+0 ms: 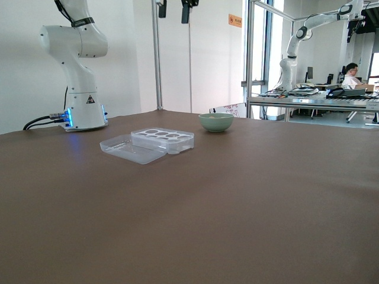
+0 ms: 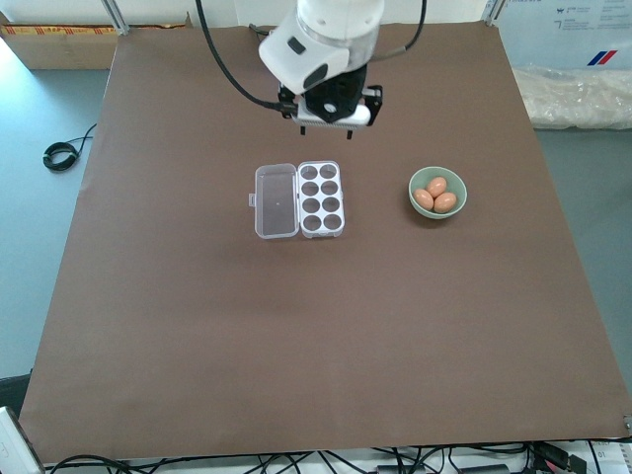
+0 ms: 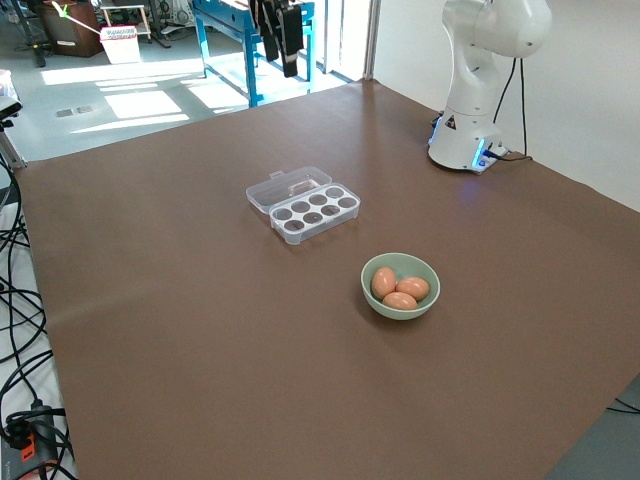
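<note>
My gripper (image 2: 326,128) hangs high at the back of the table, above and behind the other objects, its fingers spread with nothing visible between them; in the top view its fingertips (image 1: 186,16) show at the top edge. A clear plastic egg box (image 2: 321,199) (image 3: 314,212) lies open at mid-table, its lid (image 2: 276,201) folded out to one side and its compartments empty. A green bowl (image 1: 216,123) holding three brown eggs (image 2: 444,202) (image 3: 383,282) stands to the box's right in the left view.
The brown table (image 2: 316,336) is clear in front and around both objects. The white arm base (image 3: 463,140) stands at the back edge. Cables (image 3: 25,330) run outside the table's edge.
</note>
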